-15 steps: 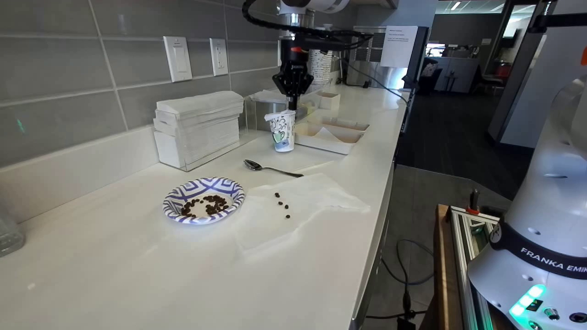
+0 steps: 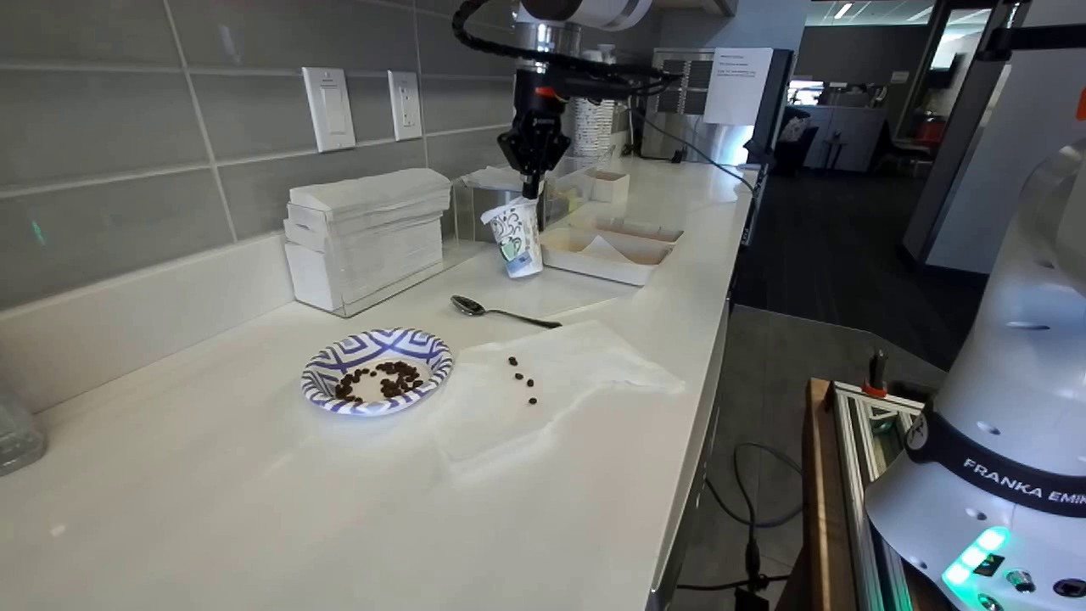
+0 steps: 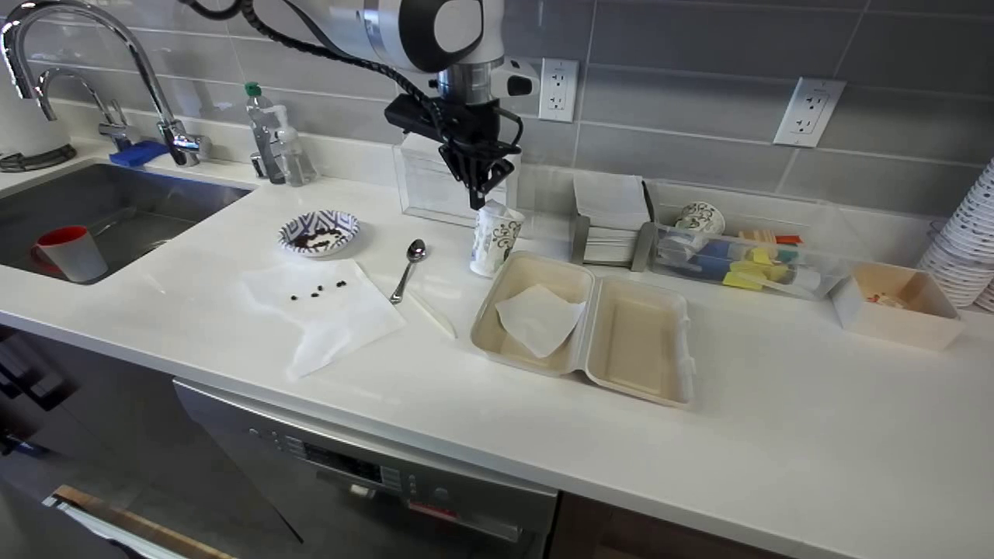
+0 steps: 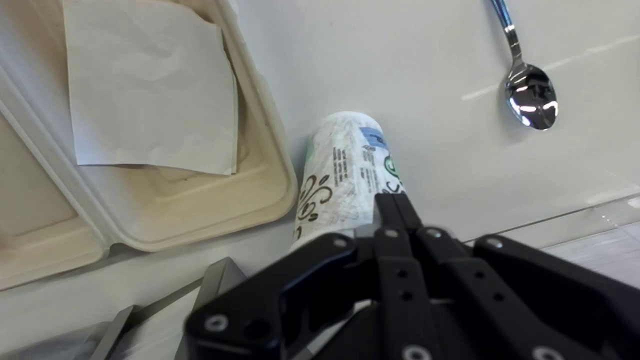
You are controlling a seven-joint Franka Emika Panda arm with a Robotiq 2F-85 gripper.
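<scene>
A patterned paper cup (image 2: 517, 239) leans on the counter, its top tipped toward the tiled wall. Something pale shows at its mouth in exterior view 2, where the cup (image 3: 495, 242) is tilted as well. My gripper (image 2: 530, 192) points down at the cup's rim, fingers shut. From the wrist, the gripper's tips (image 4: 393, 201) overlap the side of the cup (image 4: 345, 162). I cannot tell whether the thin cup wall is pinched between them or merely touched.
An open takeout box (image 3: 531, 349) holding a napkin sits close beside the cup. A spoon (image 3: 407, 270), a bowl of dark beans (image 3: 319, 222) and a paper sheet (image 3: 340, 326) with several beans lie nearby. Napkin holders (image 2: 366, 239) line the wall. The front right counter is clear.
My gripper has shifted slightly toward the wall. The cup stood nearly upright before; now its top has tipped toward the wall.
</scene>
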